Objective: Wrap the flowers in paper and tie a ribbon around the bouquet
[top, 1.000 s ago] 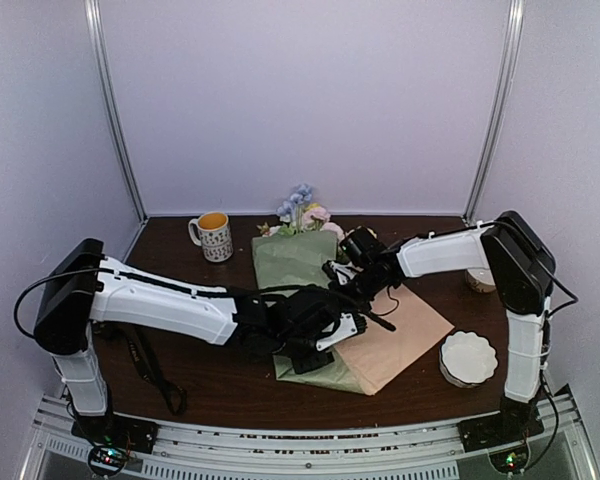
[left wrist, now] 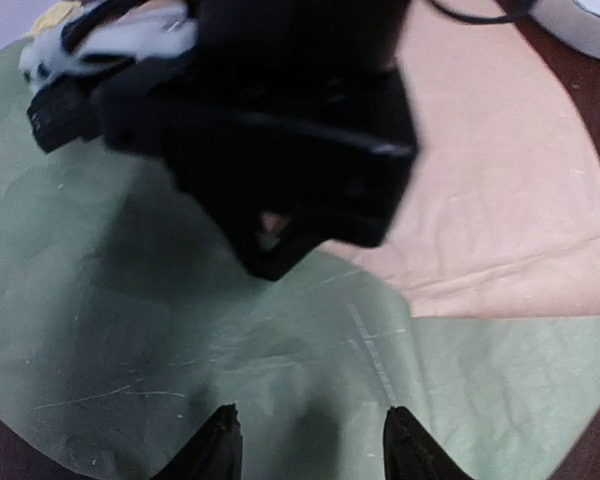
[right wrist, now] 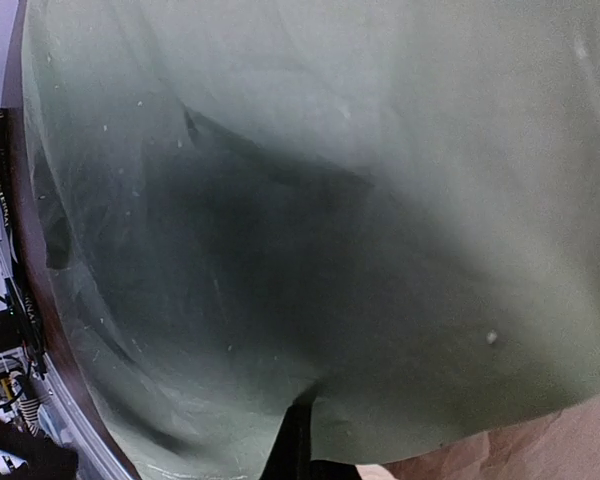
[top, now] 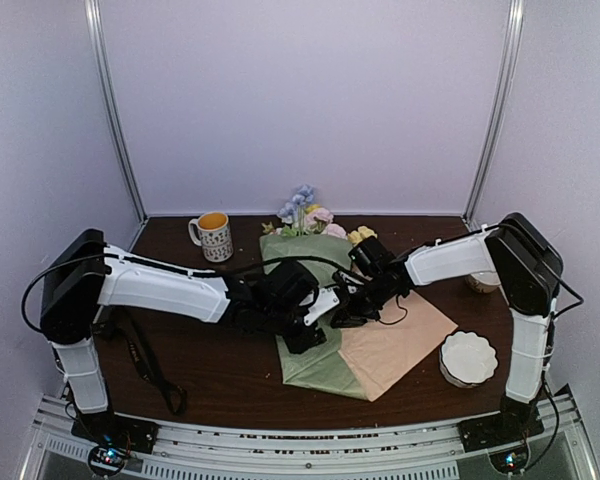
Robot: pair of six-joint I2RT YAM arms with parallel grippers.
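Note:
The flowers [top: 305,212] stick out at the back end of the wrapping, blue, pink and yellow. Green wrapping paper [top: 305,374] lies with peach paper [top: 400,345] over its right side; both arms cover the middle. In the left wrist view my left gripper is open above the green paper, nothing between its fingertips. My right gripper is shut low against the green paper, which puckers at its tip as if a thin fold is pinched. Seen from the left wrist, the right gripper's dark body sits just ahead. I see no clear tie.
An orange-lined mug [top: 214,240] stands at the back left. A black strap [top: 152,365] lies on the left. White scalloped dishes [top: 468,358] sit at the right front, and another small container [top: 483,282] stands partly behind the right arm.
My left gripper has moved back from the paper's front toward the right gripper. The right arm shifted slightly right over the second, and the papers and flowers moved right with it.

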